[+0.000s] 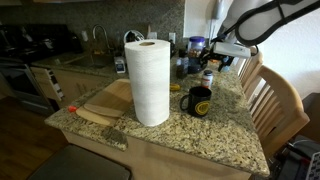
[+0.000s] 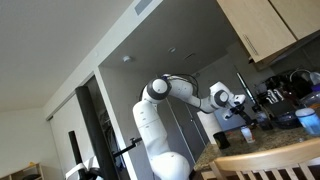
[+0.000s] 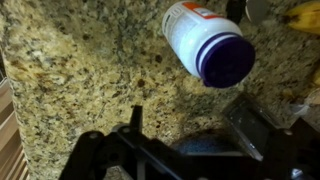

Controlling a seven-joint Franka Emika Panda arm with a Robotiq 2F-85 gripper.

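A white bottle with a purple cap shows at the top of the wrist view. In exterior view 1 the same white bottle stands on the counter behind the black mug. My gripper hangs above the counter, up and to the right of the bottle and apart from it. Spread fingers rise from the bottom of the wrist view, with no object held between them. Exterior view 2 has my gripper above the white bottle.
A paper towel roll and a cutting board stand to the left. Jars crowd the back of the counter. A wooden chair borders the right edge. The front counter is mostly clear.
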